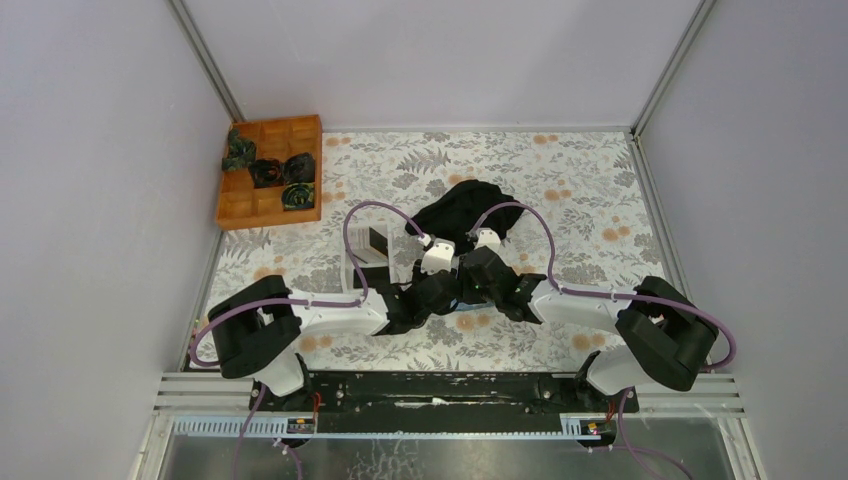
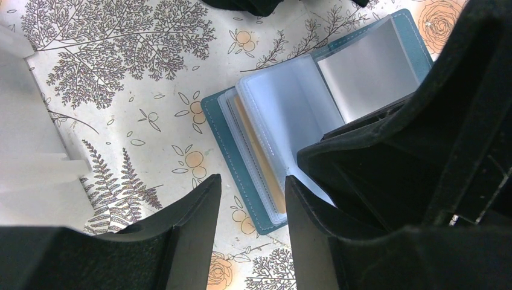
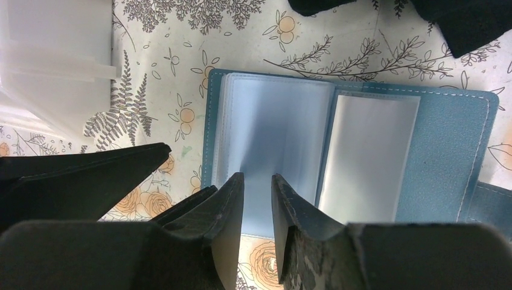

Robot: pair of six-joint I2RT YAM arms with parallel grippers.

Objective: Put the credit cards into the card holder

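Note:
The blue card holder lies open on the table, its clear sleeves upward; in the left wrist view a tan card edge (image 2: 256, 145) shows within the sleeve stack. My left gripper is over the stack's left edge, part open, nothing visible between its fingers. My right gripper is over the top sleeve, its fingertips slightly apart with nothing visible between them. The two grippers are close together, largely hiding the holder in the top view.
A white plastic tray (image 1: 346, 245) stands left of the holder. A black cloth (image 1: 455, 205) lies behind the grippers, an orange compartment box (image 1: 248, 208) at back left. The table's right side is clear.

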